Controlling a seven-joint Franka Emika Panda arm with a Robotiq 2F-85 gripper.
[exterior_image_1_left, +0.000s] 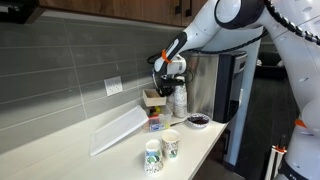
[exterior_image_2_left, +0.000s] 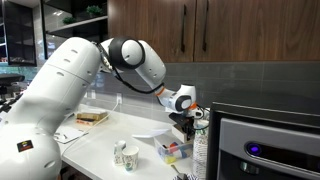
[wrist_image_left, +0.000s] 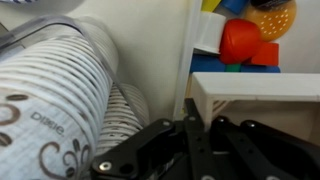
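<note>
A small open box, white-rimmed with a brown inside, hangs near the back of the counter. My gripper is shut on the rim of this box, whose pale wall runs to the right in the wrist view. In exterior view 1 the gripper is at the box's right side. Exterior view 2 shows the gripper above the clear bin, with the box partly hidden. Whether the box touches anything below is hard to tell.
Colourful pieces fill a clear bin close by. Stacked patterned paper cups stand beside the gripper. Two cups are at the front, a bowl lies to the right, and a white board leans left.
</note>
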